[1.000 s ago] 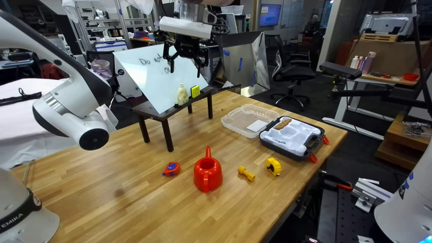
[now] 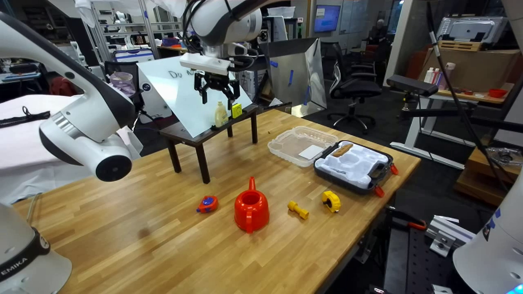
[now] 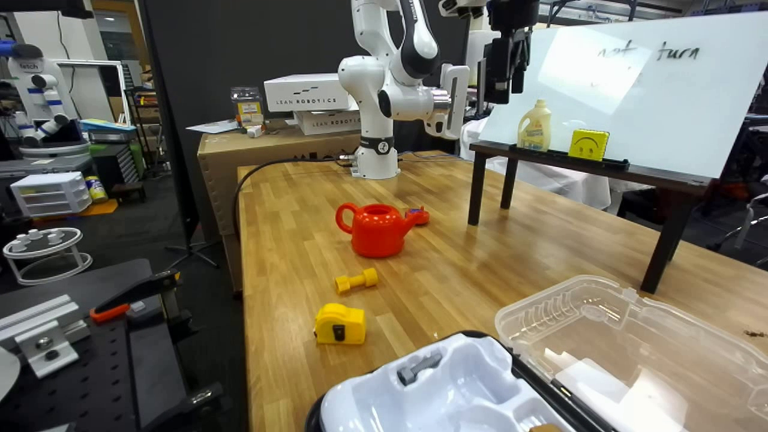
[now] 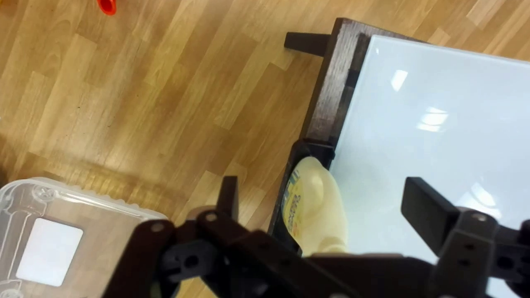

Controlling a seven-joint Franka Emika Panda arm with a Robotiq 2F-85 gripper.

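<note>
My gripper (image 2: 217, 98) stands open above the dark stand that carries the whiteboard (image 2: 182, 98). On the stand's front ledge are a cream bottle (image 2: 221, 116) and a yellow sponge (image 2: 236, 110) with a face drawn on it. In the wrist view the bottle (image 4: 314, 203) shows beneath the gap between my spread fingers, its cap partly hidden by the gripper body. The sponge is out of sight there. Exterior view 2 has the gripper (image 3: 507, 79) higher than the bottle (image 3: 534, 126), with nothing held.
A red watering can (image 2: 251, 210), a red tape measure (image 2: 208, 203), a yellow dumbbell (image 2: 298, 210) and a yellow tape measure (image 2: 331, 201) lie on the table. An open case (image 2: 350, 164) with a clear lid (image 2: 289, 147) sits at its right. A second arm (image 2: 88, 112) stands at left.
The gripper has shifted left and somewhat away from exterior view 1, across the front of the whiteboard. Bottle, sponge and table objects stay where they were.
</note>
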